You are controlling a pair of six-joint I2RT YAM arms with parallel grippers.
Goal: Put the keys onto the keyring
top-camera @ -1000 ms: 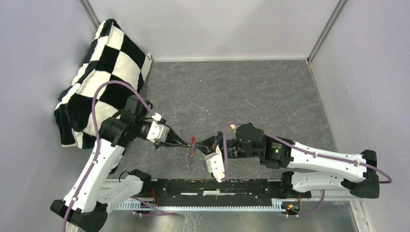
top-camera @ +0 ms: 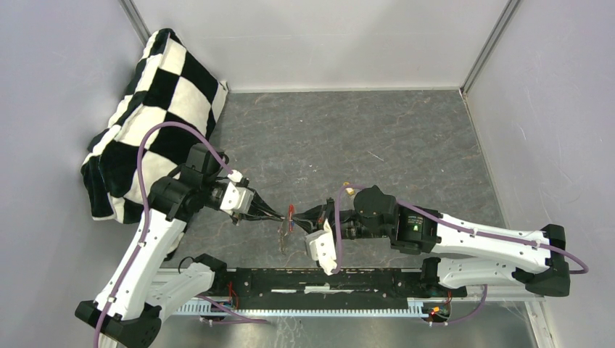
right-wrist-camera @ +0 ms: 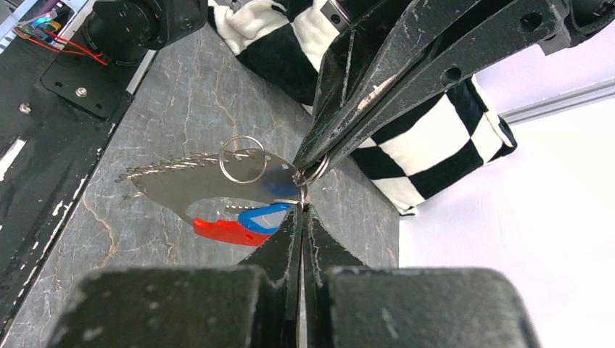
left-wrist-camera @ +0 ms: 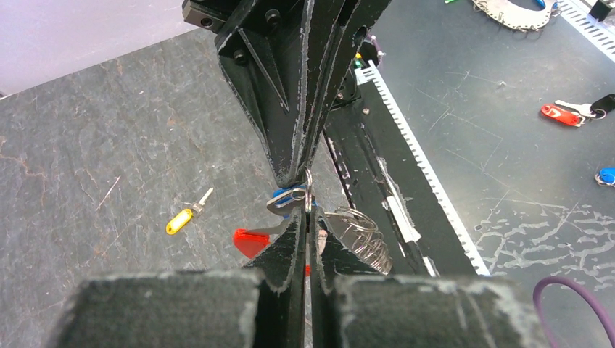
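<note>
My left gripper is shut on a thin metal ring, facing my right gripper. The right gripper's fingers are shut, their tips against or very near the ring; whether thin metal lies between them is unclear. Beside the tips, in the right wrist view, hangs a curved metal plate with small rings along its edge and a larger loop through it. A blue tag and a red tag hang under the plate. From the top, the hanging red piece shows between both grippers.
A yellow-tagged key lies on the grey floor. Past the black rail lie a red-tagged key, a blue tag and another ringed plate. A checkered cushion fills the back left; the floor's middle is open.
The right arm has shifted very slightly. The hanging tags and plate have turned a little, and blue now shows beside the red. My left arm looks still.
</note>
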